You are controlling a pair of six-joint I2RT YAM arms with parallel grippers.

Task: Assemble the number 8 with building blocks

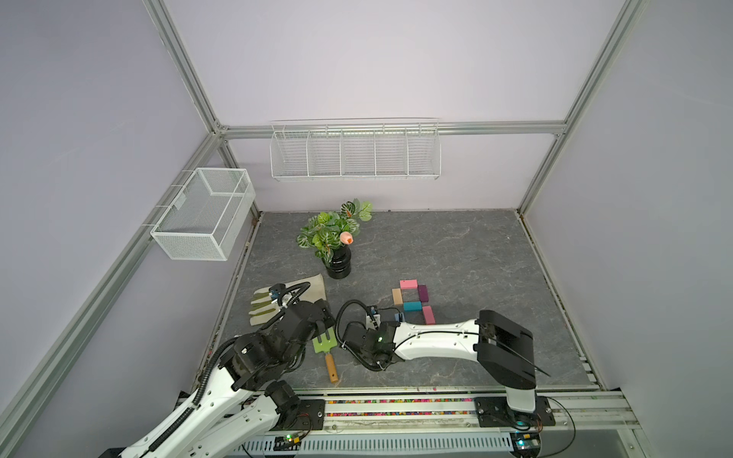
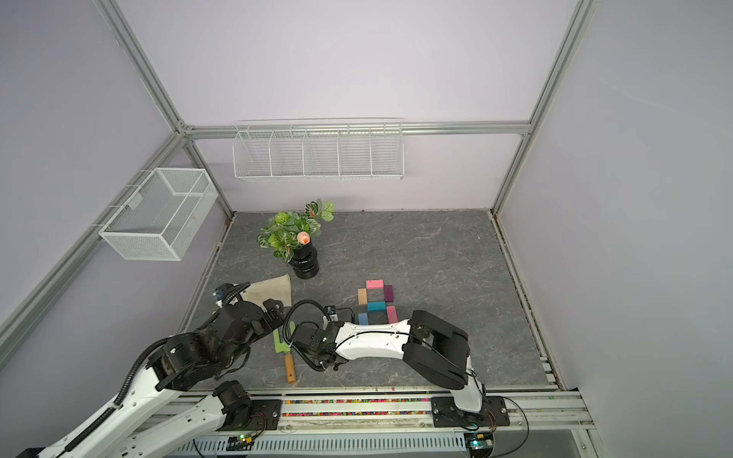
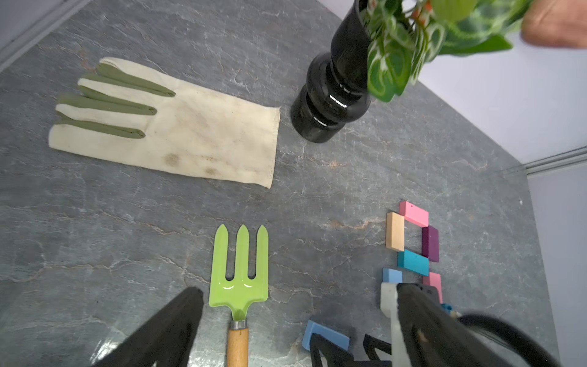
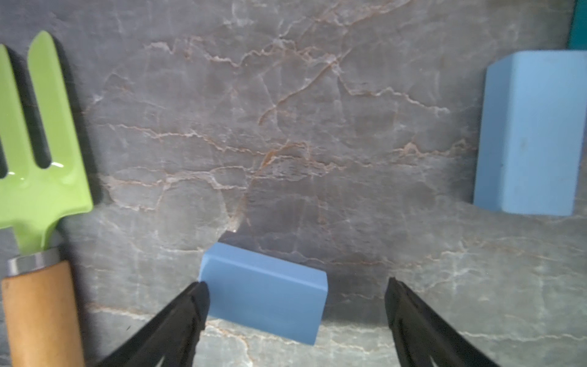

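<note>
A partial figure of blocks lies on the table: pink (image 3: 414, 214), tan (image 3: 395, 231), purple (image 3: 430, 243), teal (image 3: 413, 263), light blue (image 4: 538, 131) and a darker pink block (image 1: 428, 314). A loose blue block (image 4: 263, 293) lies apart, tilted relative to the others. My right gripper is open low over it, the block between or just under its fingertips, nearer the left one. My left gripper hangs high above the green fork, its fingers apart with nothing seen between them.
A green fork with wooden handle (image 4: 42, 312) lies left of the loose block. Behind are a glove (image 3: 208, 140) and a plant in a black vase (image 3: 324, 104). The table (image 1: 473, 252) is clear at back right. Wire baskets hang on the walls.
</note>
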